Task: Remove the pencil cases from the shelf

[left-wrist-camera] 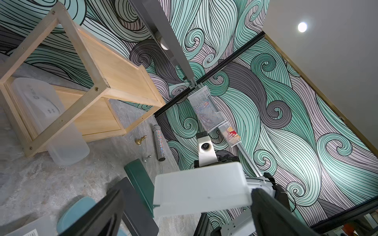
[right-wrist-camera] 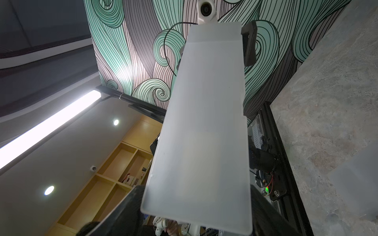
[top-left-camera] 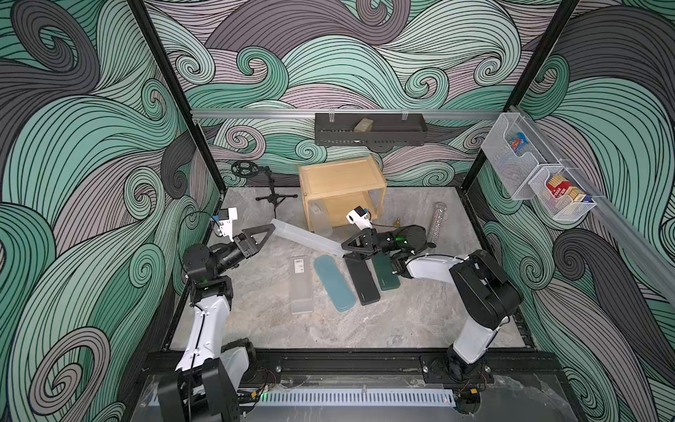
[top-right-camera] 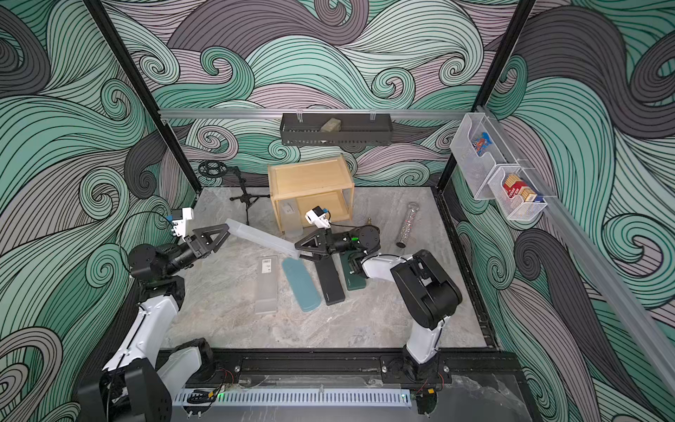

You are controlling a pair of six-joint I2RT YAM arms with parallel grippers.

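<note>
A long frosted-clear pencil case (top-left-camera: 306, 237) is held in the air between my two arms. My right gripper (top-left-camera: 346, 248) is shut on its right end. At its far end my left gripper (top-left-camera: 267, 234) stands open, its fingers (left-wrist-camera: 108, 210) on either side of the case end without closing on it. Another frosted case (left-wrist-camera: 51, 118) lies in the wooden shelf (top-left-camera: 342, 177), sticking out at the front. Four-sided and flat on the table lie a frosted case with a label (top-left-camera: 301, 288), a teal case (top-left-camera: 334, 282), a black case (top-left-camera: 362, 281) and a green case (top-left-camera: 384, 270).
A black stand (top-left-camera: 272, 191) is left of the shelf, and a glittery tube (top-left-camera: 437, 223) lies at the right. Wire baskets (top-left-camera: 509, 158) hang on the right wall, a dark tray (top-left-camera: 370, 133) at the back. Table space is free at the front and left.
</note>
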